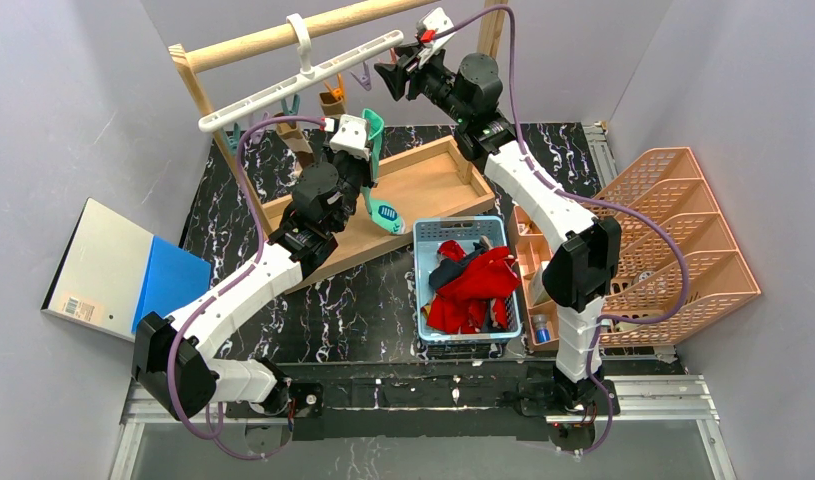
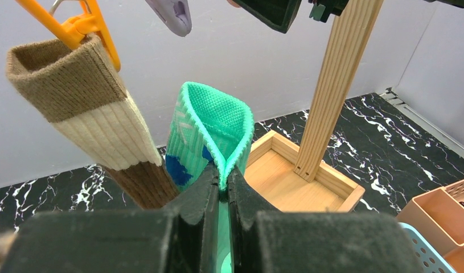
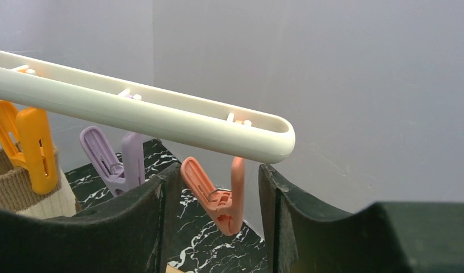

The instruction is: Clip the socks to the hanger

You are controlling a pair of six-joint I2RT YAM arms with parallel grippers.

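Observation:
The white hanger hangs from the wooden rail with coloured clips. My left gripper is shut on a teal sock, whose cuff stands up above the fingertips. A brown-and-cream sock hangs from an orange clip beside it. In the right wrist view, my right gripper is part open, its fingers either side of a pink clip at the hanger's end; whether they touch it I cannot tell. A lilac clip hangs empty next to that one.
A blue basket holds red and dark socks. A wooden tray lies under the hanger, and an orange organiser stands at right. The left arm is close beneath the hanger.

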